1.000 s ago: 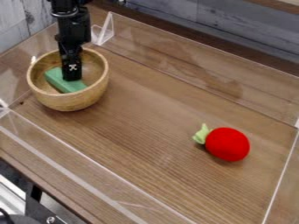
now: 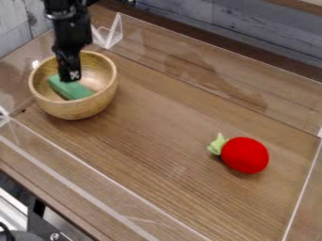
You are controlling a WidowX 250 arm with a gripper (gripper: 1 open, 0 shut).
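Note:
A wooden bowl [image 2: 93, 106] sits at the upper left of the camera view, with a green block [image 2: 70, 89] lying inside it. My black gripper [image 2: 73, 74] reaches down from the top into the back of the bowl, just above the green block. Its fingertips are small and dark, and nothing clearly shows between them; it looks shut. A red tomato-like object [image 2: 246, 155] with a pale green top lies at the lower right.
The wooden table [image 2: 164, 179] is clear through the middle and front. Raised clear plastic walls run along the back and right. A clear plastic piece [image 2: 107, 30] stands behind the gripper, and dark cables show at the bottom left corner.
The gripper has shifted slightly up and to the left. The bowl, green block and red object look essentially where they were.

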